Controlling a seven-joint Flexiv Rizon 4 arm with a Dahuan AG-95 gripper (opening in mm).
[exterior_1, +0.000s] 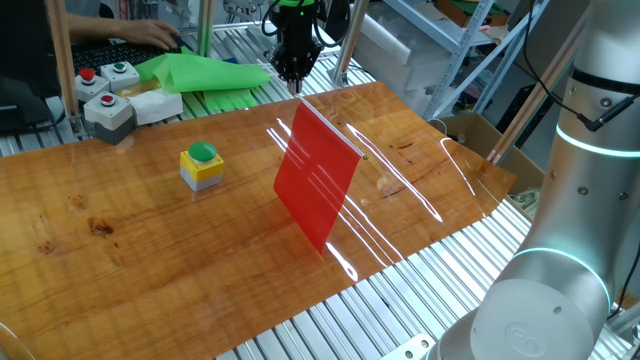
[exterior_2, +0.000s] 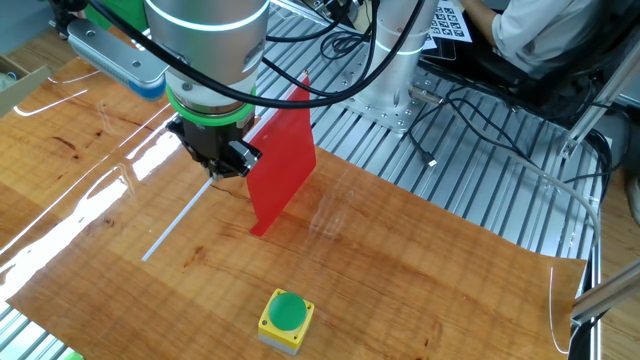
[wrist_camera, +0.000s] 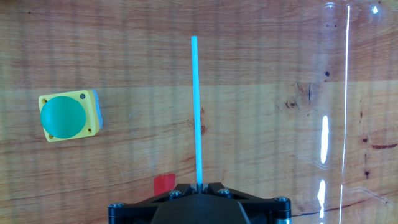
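Observation:
A red flag (exterior_1: 315, 175) hangs from a thin white stick, apparently just clear of the wooden table (exterior_1: 120, 220). My gripper (exterior_1: 294, 90) is shut on that stick, beyond one end of the cloth. The bare part of the stick (wrist_camera: 196, 106) points straight ahead from the fingertips in the wrist view, where only a small red corner of the flag (wrist_camera: 164, 184) shows. In exterior view 2, the gripper (exterior_2: 222, 168) has the cloth on one side and the bare stick on the other. A yellow box with a green button (exterior_2: 286, 314) stands on the table, apart from the flag.
Boxes with red and green buttons (exterior_1: 108, 112) and green cloth (exterior_1: 205, 74) lie past the table's far edge, near a person's hand (exterior_1: 150, 30). Black cables (exterior_2: 480, 140) run over the metal slats. Much of the tabletop is bare.

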